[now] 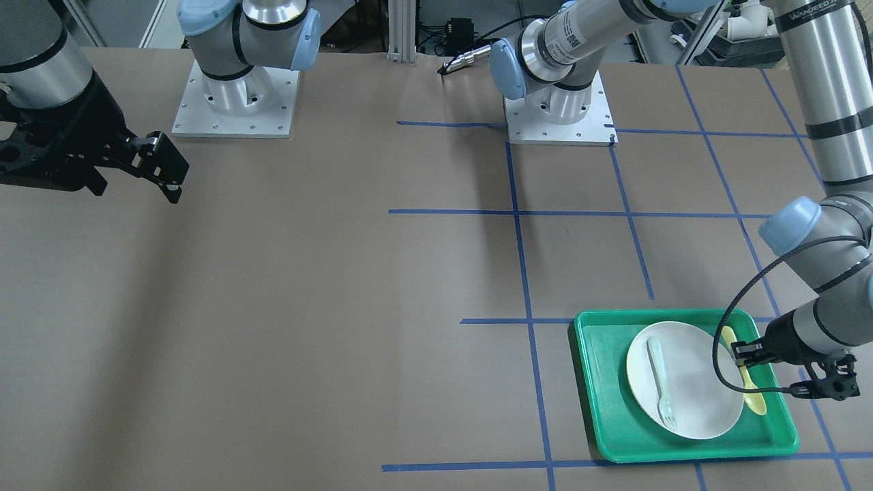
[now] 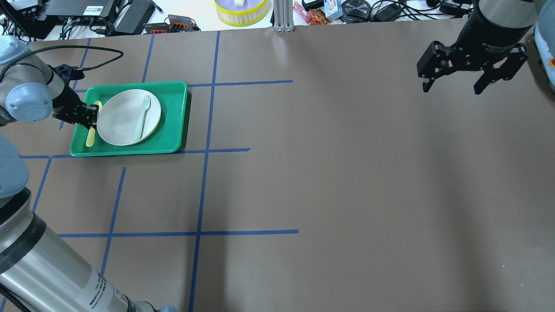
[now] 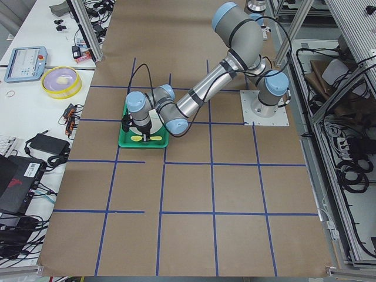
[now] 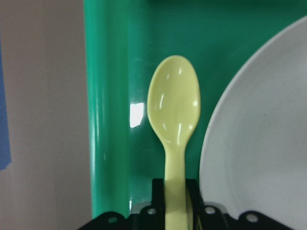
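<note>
A green tray [image 1: 605, 425] holds a white plate [image 1: 696, 393] with a pale fork [image 1: 659, 372] on it. Beside the plate, along the tray's side, lies a pale yellow spoon [image 4: 173, 100]. My gripper is low in the tray with its fingers either side of the spoon's handle, shut on it. The spoon's bowl is upward in the left wrist view. The plate's rim is right next to the spoon.
Another black gripper [image 2: 471, 67] hangs over the table at the opposite side. The middle of the table [image 2: 338, 171] is clear. Blue tape lines grid the surface around the tray.
</note>
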